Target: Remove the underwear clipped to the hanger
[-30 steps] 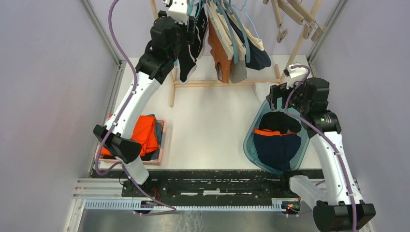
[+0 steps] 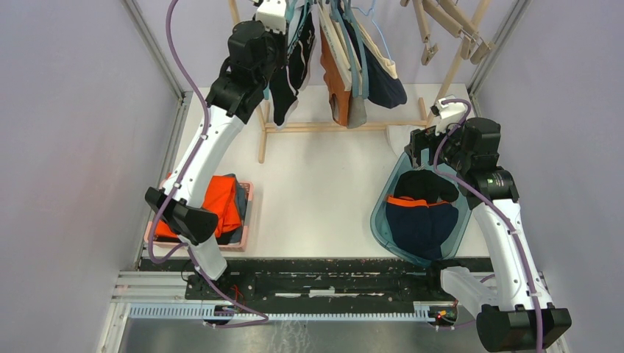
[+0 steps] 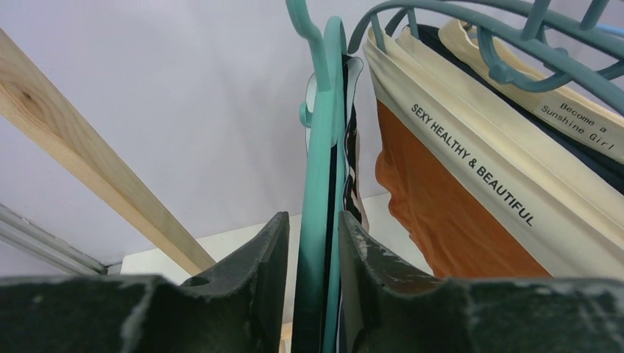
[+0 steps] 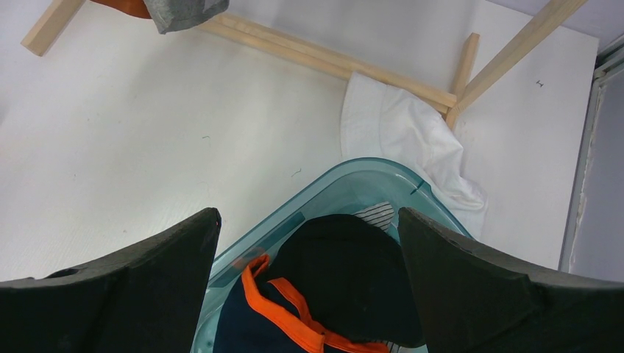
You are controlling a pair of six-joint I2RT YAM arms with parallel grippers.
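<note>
Black underwear with light trim (image 2: 298, 62) hangs at the left of the rack in the top view. In the left wrist view a teal hanger (image 3: 318, 176) runs lengthwise between the fingers of my left gripper. The fingers stand part open around it, with a gap at its left side. Brown underwear with a lettered cream waistband (image 3: 456, 213) hangs to the right. My right gripper is open and empty above the teal basket (image 4: 294, 202), where dark clothes (image 4: 349, 272) lie.
A pink basket (image 2: 249, 220) holding orange and dark clothes stands at the left. Wooden rack posts (image 2: 261, 140) rise at the back, and wooden clip hangers (image 2: 445, 18) hang at the upper right. The middle of the table is bare.
The hanging brown and navy garments have swung slightly left. My left arm has shifted only a little, and the right arm is still.
</note>
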